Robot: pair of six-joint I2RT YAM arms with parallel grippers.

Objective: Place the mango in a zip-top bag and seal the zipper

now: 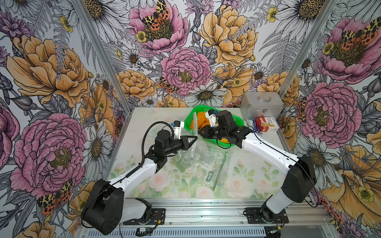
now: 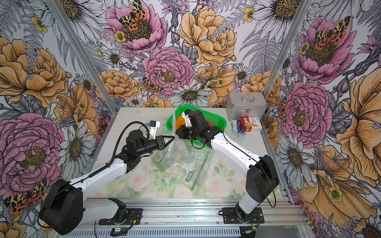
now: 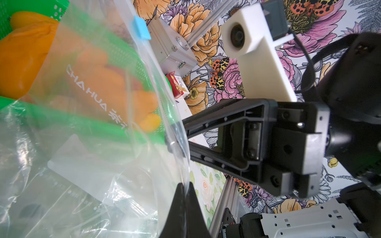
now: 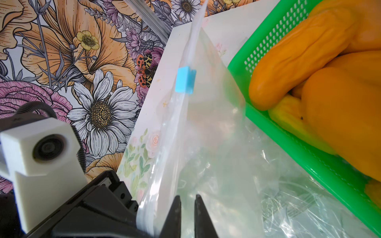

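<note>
Several orange mangoes [image 4: 305, 51] lie in a green basket [image 4: 317, 172]. A clear zip top bag [image 3: 91, 158] hangs upright in front of the basket, its blue slider [image 4: 183, 80] on the top edge; no mango shows inside it. My left gripper is shut on the bag's top edge, with thin film between its fingertips. Close beside that same edge, my right gripper is slightly open. Film stands right behind its tips; whether any of it passes between them is unclear.
More clear plastic bags [image 1: 214, 170] lie flat on the table in front of the basket. A silver case [image 1: 262, 105] and a red and white box [image 1: 266, 123] stand at the back right. The table's left part is mostly bare.
</note>
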